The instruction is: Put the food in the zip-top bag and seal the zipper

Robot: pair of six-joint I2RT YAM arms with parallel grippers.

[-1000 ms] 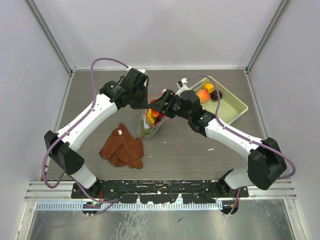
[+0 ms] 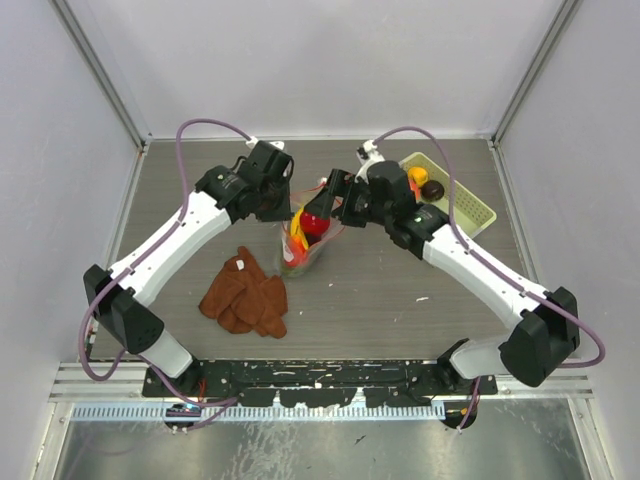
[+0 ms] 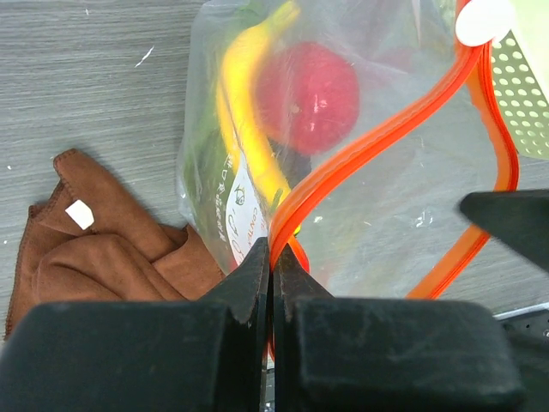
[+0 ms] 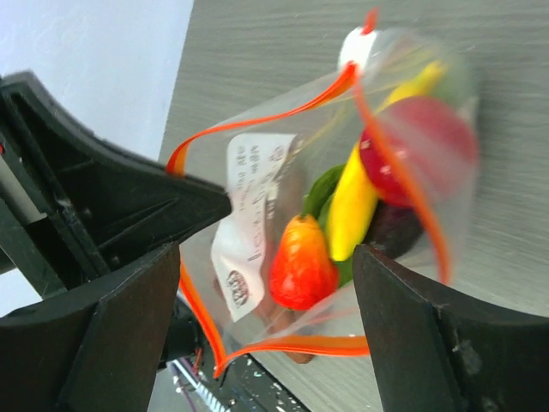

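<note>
The zip bag [image 2: 298,262] holds a red fruit [image 3: 307,97], a yellow banana [image 3: 249,129], an orange-red pepper [image 4: 302,268], green and dark produce. My left gripper is shut on the bag's orange zipper edge. My right gripper stands open over the bag's mouth, one finger beside the zipper strip, with produce seen between its fingers. The bag's mouth is spread open, its zipper curving in loops.
A perforated light-green basket [image 2: 468,205] at the right holds more fruit. A brown cloth [image 2: 243,295] lies front left of the bag. The table is clear in front of the basket.
My right gripper and arm have shifted up and to the right in the top view, uncovering more of the red fruit. The left arm has moved slightly left.
</note>
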